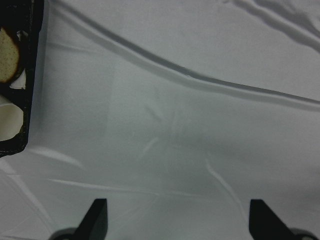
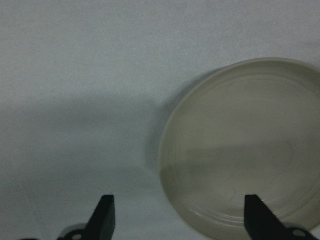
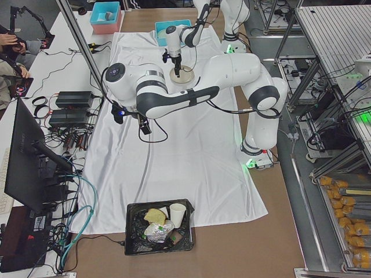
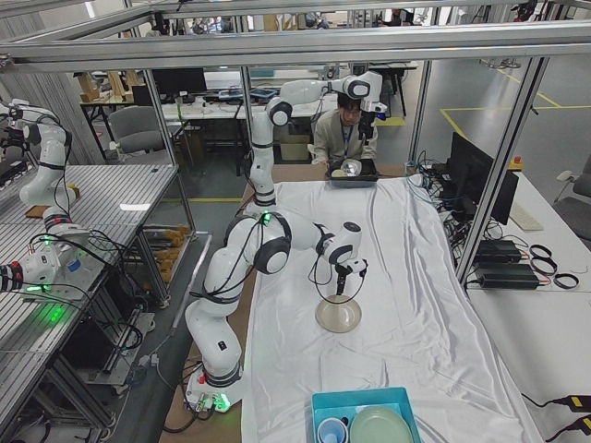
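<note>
A beige plate (image 4: pixel 338 314) lies on the white cloth. My right gripper hangs over its near-left part, open with nothing between its fingers; in the right wrist view the plate (image 2: pixel 240 135) fills the right half. My left gripper is high over bare cloth, open and empty. The black tray (image 3: pixel 130 226) at the far end holds bread (image 3: pixel 155 216), a white cup (image 3: pixel 177 214) and crumpled foil (image 3: pixel 157 231); its edge shows in the left wrist view.
A blue bin (image 4: pixel 323 401) with a cup (image 4: pixel 333 431) and a green plate (image 4: pixel 381 428) sits at the other end. A monitor (image 3: pixel 23 162) stands beside the table. The middle cloth is clear.
</note>
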